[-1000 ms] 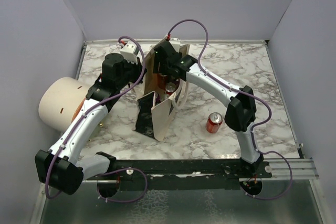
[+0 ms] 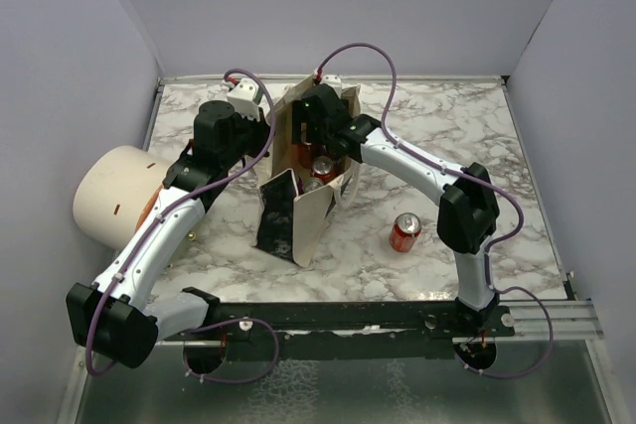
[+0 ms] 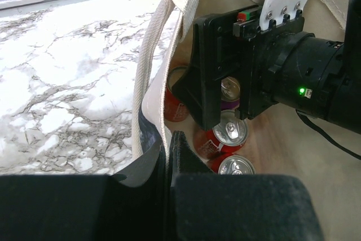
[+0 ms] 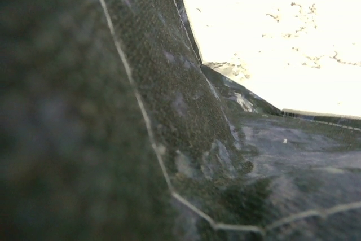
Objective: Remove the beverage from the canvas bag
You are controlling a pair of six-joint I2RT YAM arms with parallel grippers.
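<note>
The canvas bag (image 2: 313, 211), beige with a dark panel, stands with its mouth up at the table's middle. My left gripper is shut on its rim, the stitched edge running between the fingers. Inside the bag, my right gripper is open above the cans, seen in the left wrist view. Beneath and beside it are a red can (image 3: 211, 142), another red can (image 3: 236, 165) and a purple can (image 3: 230, 91); one more red can (image 3: 175, 103) sits left of its near finger. The right wrist view shows only dark fabric (image 4: 186, 100) and bright table.
A red can (image 2: 405, 232) stands upright on the marble table right of the bag. At the left lies a large cream-coloured rounded object (image 2: 114, 191). The table's right side and front are mostly clear.
The right arm has shifted slightly right and toward the front, its gripper still inside the bag. The left arm and the can on the table look unmoved.
</note>
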